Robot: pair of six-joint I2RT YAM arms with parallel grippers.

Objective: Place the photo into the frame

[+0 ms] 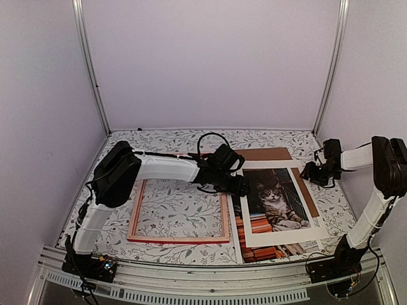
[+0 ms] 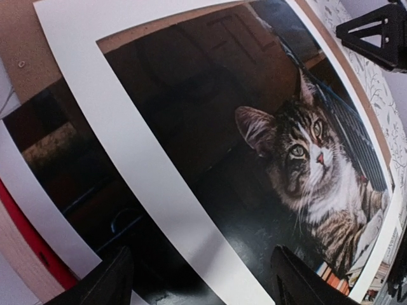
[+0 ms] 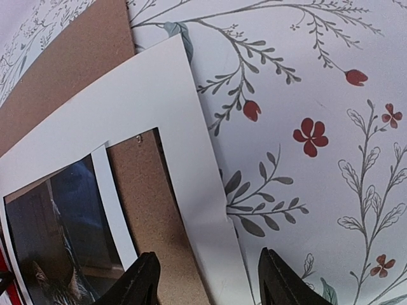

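A cat photo with a loose white mat partly covering it lies on a brown board, right of the empty pink-red frame. My left gripper is over the photo's upper left; in the left wrist view its fingers are apart, nothing visible between them, above the white mat and photo. My right gripper is by the stack's upper right corner. In the right wrist view its fingers are apart beside the mat's edge.
Patterned table surface shows around the frame and stack. Walls stand at back and sides, and a metal rail runs along the front.
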